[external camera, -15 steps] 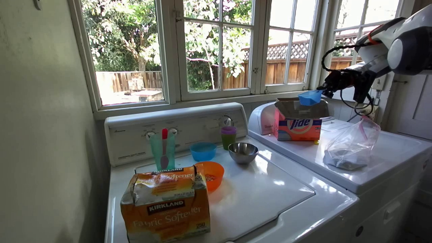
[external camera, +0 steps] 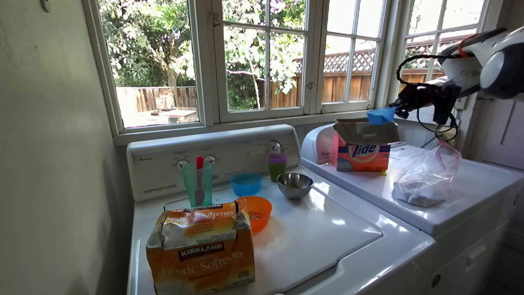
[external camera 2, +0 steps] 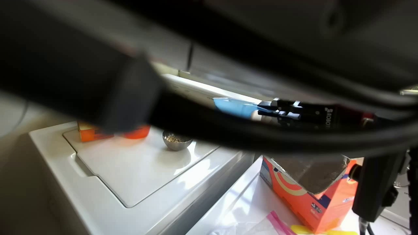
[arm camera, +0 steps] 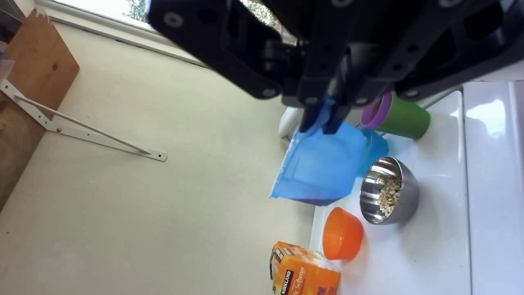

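Observation:
My gripper is shut on the handle of a translucent blue scoop [arm camera: 324, 164]. In exterior view 1 the scoop [external camera: 381, 116] is held in the air just above the opened Tide box [external camera: 363, 156], with the gripper [external camera: 396, 109] to its right. Exterior view 2 has the scoop [external camera 2: 235, 107] partly covered by a blurred cable, and the box [external camera 2: 297, 195] below. The scoop looks empty in the wrist view, though its bottom is only partly clear.
On the left machine stand a metal bowl [external camera: 295, 186] with flakes inside, an orange bowl [external camera: 258, 214], a blue bowl [external camera: 247, 184], stacked cups [external camera: 277, 169], a green cup [external camera: 206, 182] and a Kirkland box [external camera: 201, 255]. A plastic bag [external camera: 425, 179] lies right of the Tide box.
The arm has shifted slightly right and up in exterior view 1, carrying the blue scoop along. Everything on the machines stays where it was.

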